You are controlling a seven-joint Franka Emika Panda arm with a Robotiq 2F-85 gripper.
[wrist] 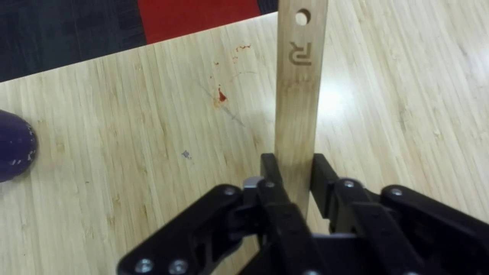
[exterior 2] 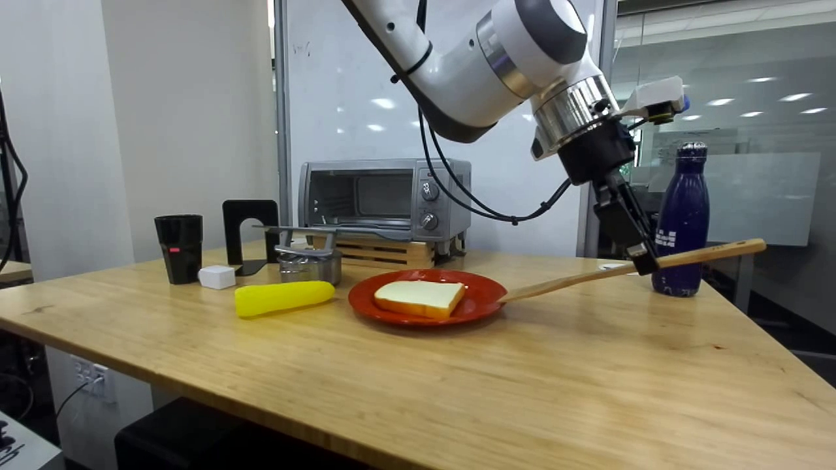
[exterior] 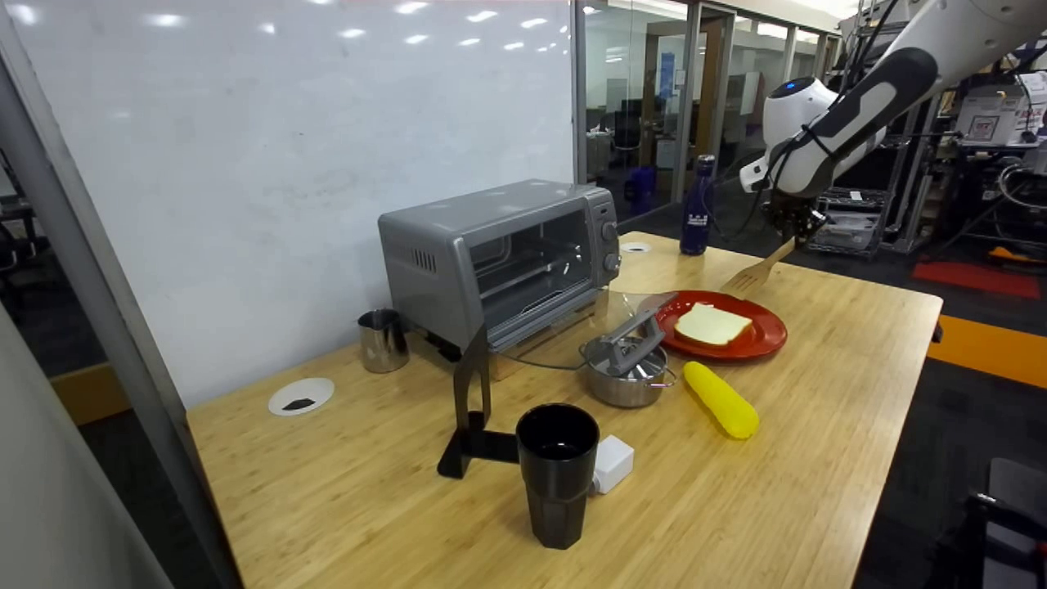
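A wooden spatula (exterior 2: 584, 278) is clamped in my gripper, which is shut on its handle; a finger (wrist: 323, 176) shows beside the wood in the wrist view. The spatula slants down, with its slotted head (exterior: 748, 281) at the edge of the red plate (exterior: 670, 339); whether it touches the rim I cannot tell. On that plate lies a slice of bread (exterior 2: 420, 297), flat and clear of the spatula's head. The handle's far end, with a hole and a stamped mark, points away from the plate.
A dark blue bottle (exterior 2: 680, 227) stands close beside the gripper. Left of the plate are a yellow object (exterior: 721, 398), a metal pot (exterior: 625, 386) and the toaster oven (exterior: 432, 250) with its door lowered. Bare table lies in front of the plate.
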